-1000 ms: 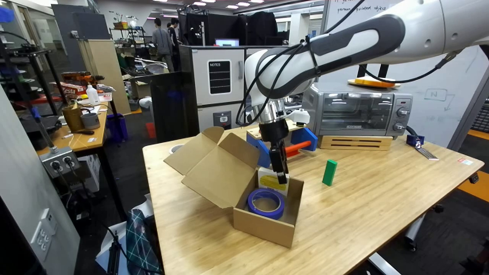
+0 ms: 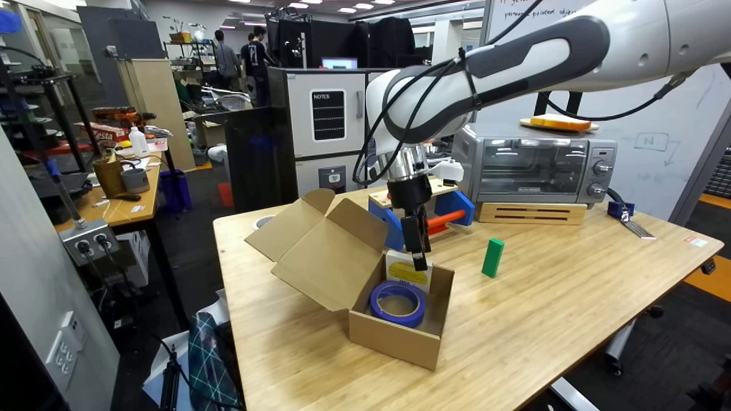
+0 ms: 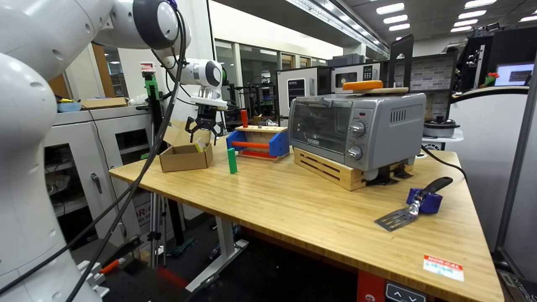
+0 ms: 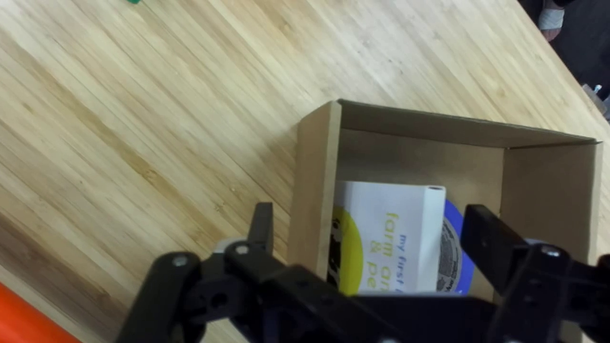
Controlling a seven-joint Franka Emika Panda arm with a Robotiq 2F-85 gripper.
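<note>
My gripper is open above the cardboard box [image 4: 314, 188], its two black fingers spread wide with nothing held between them. Inside the box, a white and yellow small carton [image 4: 380, 228] leans against one wall. Beside the carton lies a roll of blue tape [image 2: 374, 302], partly covered by it in the wrist view. The box flaps [image 2: 336, 257] stand folded open to the left in exterior view 1. On the table to the right of the box, a green block [image 2: 493, 258] stands upright, apart from the gripper.
Behind the box is a blue and wooden toy bench with a red bar [image 2: 446, 220]. A toaster oven [image 2: 534, 171] sits on a wooden stand [image 2: 531, 213]. The spatula [image 3: 402, 217] rests on a blue holder [image 3: 431, 202]. The table's front and right areas are otherwise clear.
My gripper is very slightly higher over the box. Box, carton, tape and green block stay in place. People in the background have shifted.
</note>
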